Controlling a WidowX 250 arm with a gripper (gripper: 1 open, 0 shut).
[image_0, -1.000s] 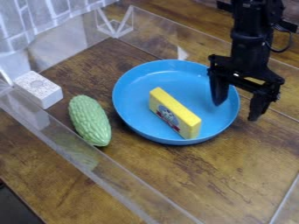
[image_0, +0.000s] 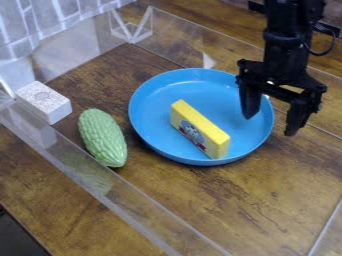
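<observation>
A black gripper (image_0: 277, 110) hangs over the right rim of a blue plate (image_0: 160, 100), its two fingers spread apart with no object seen between them. A yellow box (image_0: 201, 128) with a printed label lies tilted on the plate, left of and below the gripper. A green bumpy vegetable (image_0: 102, 139) lies on the wooden table left of the plate.
A white speckled block (image_0: 42, 102) sits at the far left. Clear plastic walls run along the left side and lower left. The table (image_0: 267, 200) is bare at the lower right.
The gripper has shifted very slightly at the plate's right side. The objects on the table and plate have not moved.
</observation>
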